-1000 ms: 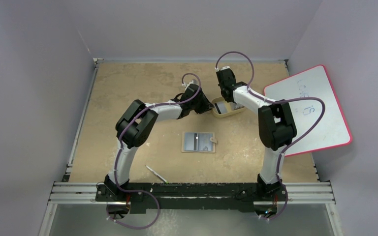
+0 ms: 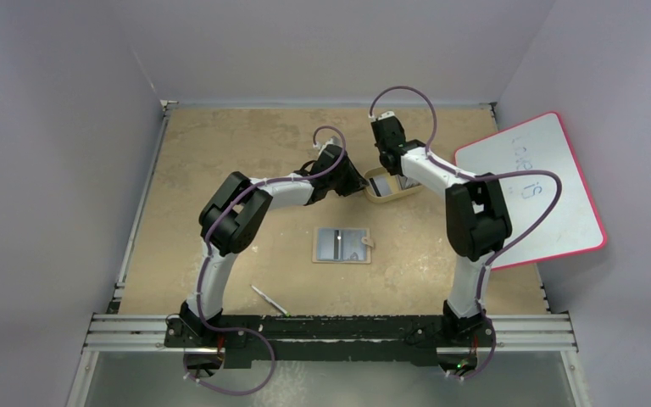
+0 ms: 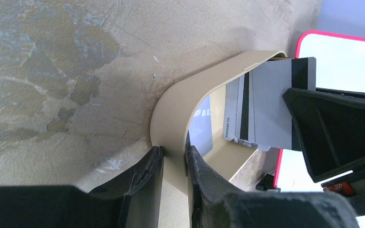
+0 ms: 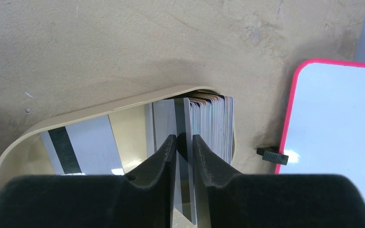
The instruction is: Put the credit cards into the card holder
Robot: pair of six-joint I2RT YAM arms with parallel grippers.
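A beige oval container holds flat cards at its left and a dense stack of cards standing at its right end. My left gripper is shut on the container's left rim. My right gripper is over the right part of the container, its fingertips close together at a grey card with a dark stripe, just left of the stack. Whether they grip it is hard to tell. A separate tray with grey cards lies nearer the front.
A whiteboard with pink edge lies right of the container. A pen lies at the front left. The table's back left is clear.
My right gripper has shifted very slightly over the container since a second ago. The left arm and container look unchanged.
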